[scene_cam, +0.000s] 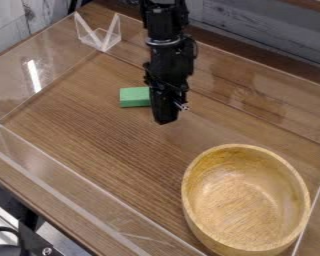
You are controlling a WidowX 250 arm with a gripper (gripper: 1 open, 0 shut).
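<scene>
My black gripper (166, 108) hangs from the arm at the upper middle of the camera view, low over the wooden table (96, 150). A small green block (133, 97) lies just left of it, partly behind the gripper. The fingers are dark and small; nothing shows held between them, and they look shut.
A large yellow oval bowl (246, 200) sits at the lower right. A clear plastic object (99, 30) stands at the upper left. The middle and left of the table are mostly bare.
</scene>
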